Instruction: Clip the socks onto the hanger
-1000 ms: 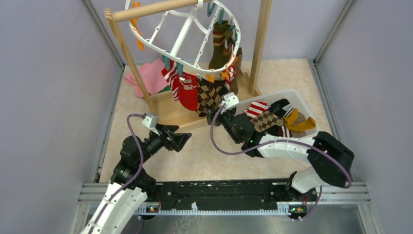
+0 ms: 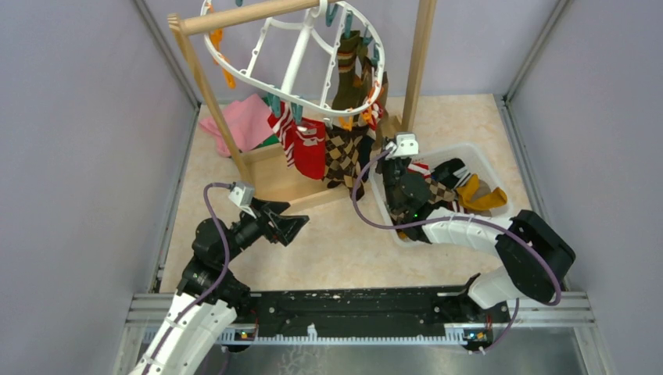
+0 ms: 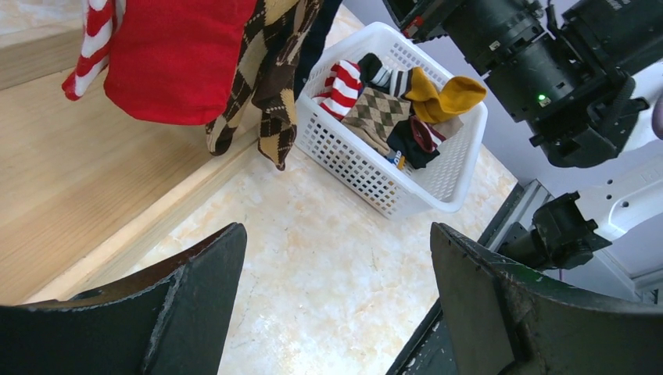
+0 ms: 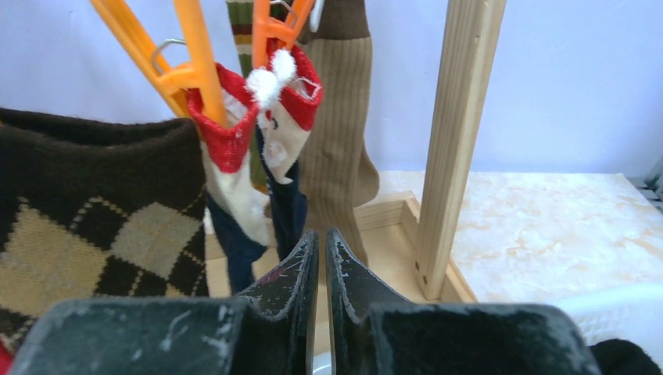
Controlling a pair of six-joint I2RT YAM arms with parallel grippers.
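Socks hang from clips on the white round hanger [image 2: 291,62]: a red sock [image 2: 309,152], an argyle sock [image 2: 342,152] and tall olive socks [image 2: 347,66]. In the right wrist view, red-white-navy socks [image 4: 224,148] hang on orange clips [image 4: 199,62]. My right gripper is shut beside these socks, over the basket's back-left part; nothing clearly shows between its fingers. My left gripper stands open and empty at the front left, facing the hanging socks.
A white basket [image 3: 383,187] of loose socks stands at the right. The wooden frame [image 4: 461,109] rises behind my right gripper. Pink cloth [image 2: 238,125] lies at the back left. The front middle table is clear.
My right gripper has moved up and to the right, toward the back, away from the argyle sock. The hanging socks have shifted slightly right. The left arm is still.
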